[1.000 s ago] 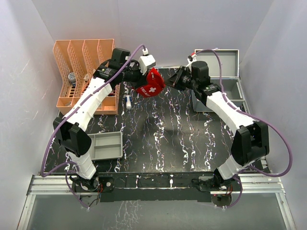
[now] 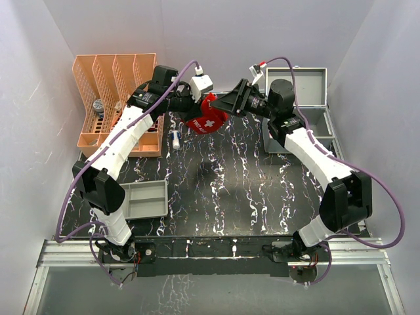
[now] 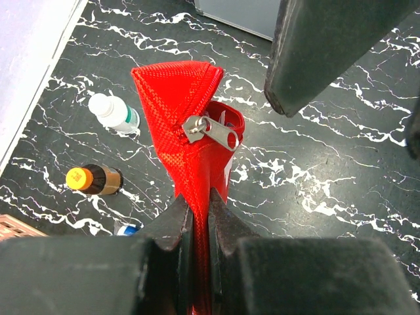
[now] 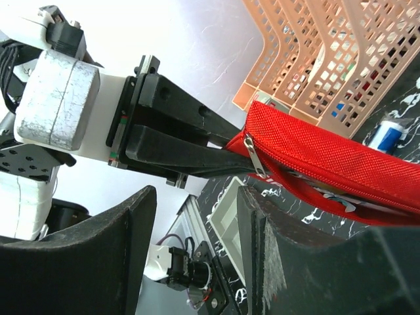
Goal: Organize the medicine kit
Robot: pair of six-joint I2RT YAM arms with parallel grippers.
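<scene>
Held up above the table is a red first aid pouch (image 2: 207, 121), with my left gripper shut on one end of its fabric. A metal zipper pull hangs at the pouch's upper end, and in the right wrist view the zipper seam gapes a little. My right gripper is open at the pouch's right side, its fingers apart and nothing held between them. On the table below, in the left wrist view, are a white bottle (image 3: 114, 112), a brown bottle with an orange cap (image 3: 94, 179) and a partly hidden blue-and-white item (image 3: 126, 229).
An orange divided basket (image 2: 149, 143) with several items stands at the back left. The grey box (image 2: 317, 122) at the back right has its lid up. A small grey tray (image 2: 147, 199) lies front left; the table's middle is clear.
My right gripper has moved mostly up, and also left and to the front, toward the pouch, and its fingers have spread. The left arm and the pouch look still.
</scene>
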